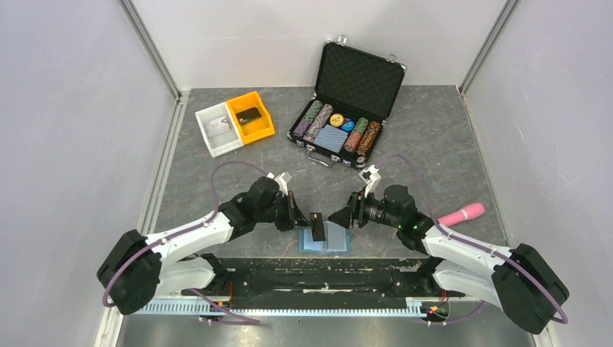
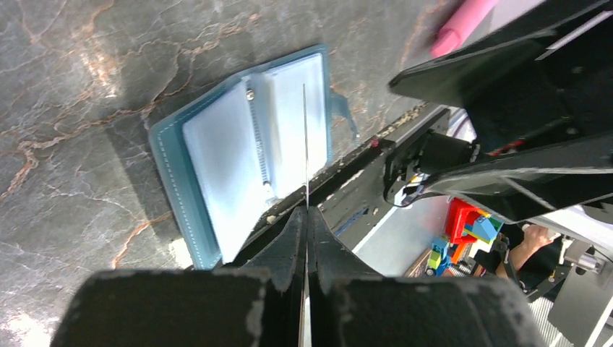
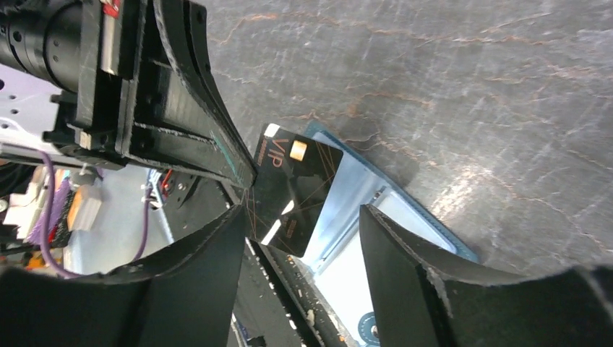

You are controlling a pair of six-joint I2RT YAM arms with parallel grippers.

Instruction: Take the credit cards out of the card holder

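Observation:
My left gripper is shut on a black VIP card (image 3: 293, 188), seen edge-on as a thin line in the left wrist view and face-on in the right wrist view. The card is above the open blue card holder (image 2: 170, 173), whose clear sleeves show white pages. My right gripper stands part open to the right of the card, its two fingers apart with none of the card visibly clamped between them.
A yellow-and-white bin (image 1: 256, 126) stands at the back left, an open chip case (image 1: 332, 141) at the back centre. A pink cylinder (image 1: 463, 215) lies at the right. The table's front edge is just below the holder.

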